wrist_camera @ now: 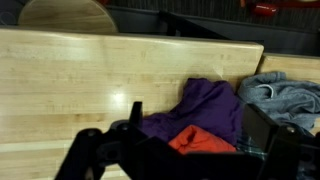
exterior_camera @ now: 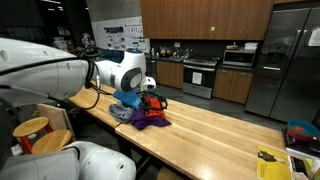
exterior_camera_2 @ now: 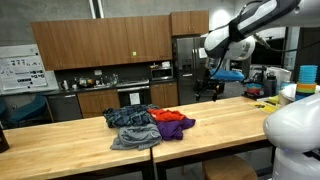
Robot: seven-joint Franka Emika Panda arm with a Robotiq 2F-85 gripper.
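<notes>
My gripper stands open in the wrist view, its two dark fingers spread wide and nothing held between them. Below it on the wooden table lie a purple cloth (wrist_camera: 205, 105) and a red-orange cloth (wrist_camera: 200, 138), bunched together and partly covered by the gripper. To their right is a grey cloth (wrist_camera: 285, 98). Exterior view 2 has the gripper (exterior_camera_2: 208, 97) hanging above the table, to the right of the crumpled pile, clear of the purple cloth (exterior_camera_2: 172, 130), the red cloth (exterior_camera_2: 165, 115) and the grey cloth (exterior_camera_2: 143, 135).
A dark patterned cloth (exterior_camera_2: 130, 114) lies behind the grey one. Yellow packets (exterior_camera: 272, 163) and a blue bowl (exterior_camera: 301, 130) sit at the table's right end. Wooden stools (exterior_camera: 52, 142) stand by the near edge. The middle of the table (exterior_camera: 210, 135) is bare.
</notes>
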